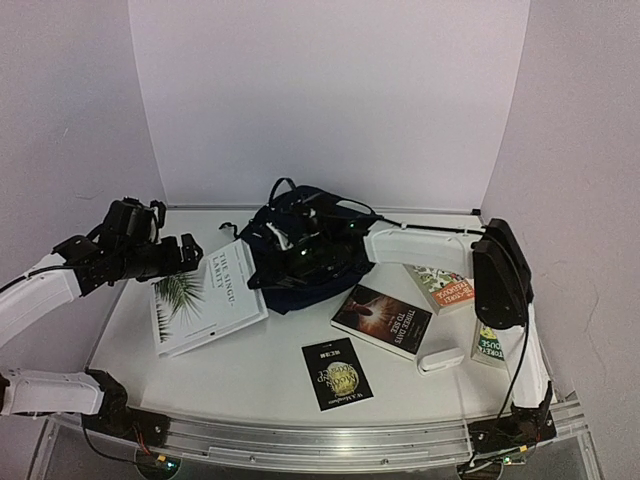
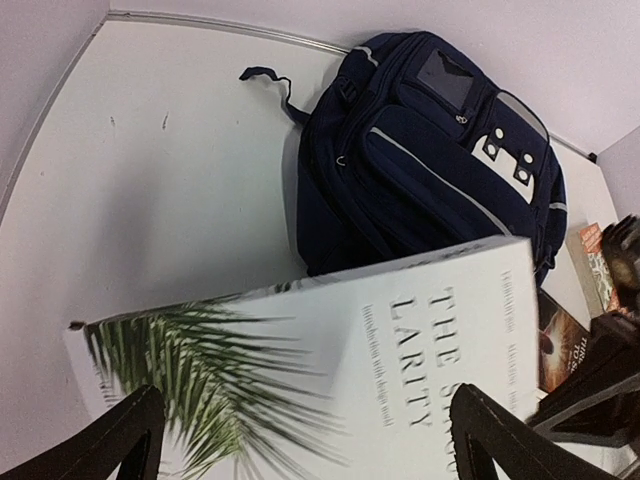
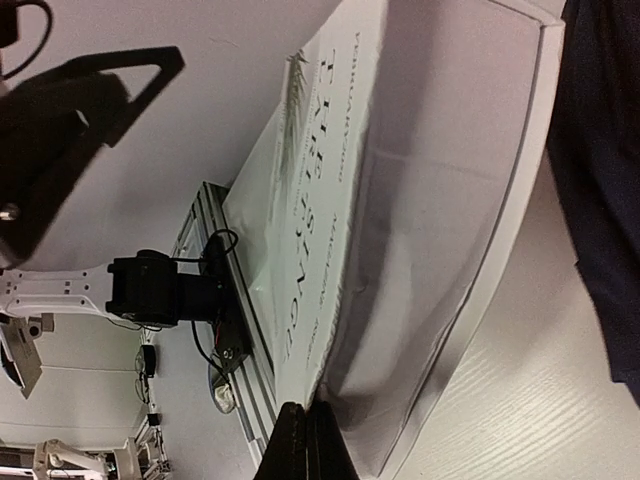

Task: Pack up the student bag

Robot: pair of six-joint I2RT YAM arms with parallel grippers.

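Observation:
My right gripper is shut on the edge of the white book The Singularity (image 1: 200, 300), whose near end is lifted and tilted in front of the navy backpack (image 2: 420, 150). In the right wrist view the book's top edge runs up from the fingertips. My left gripper (image 1: 183, 253) stands open above the book's left part; in the left wrist view its fingers (image 2: 125, 440) are spread, with the blurred book beyond them.
On the right lie a dark book Three Days to See (image 1: 380, 320), orange (image 1: 440, 290) and green (image 1: 487, 345) books, and a white case (image 1: 440, 362). A black booklet (image 1: 337, 375) lies front centre. The back left is clear.

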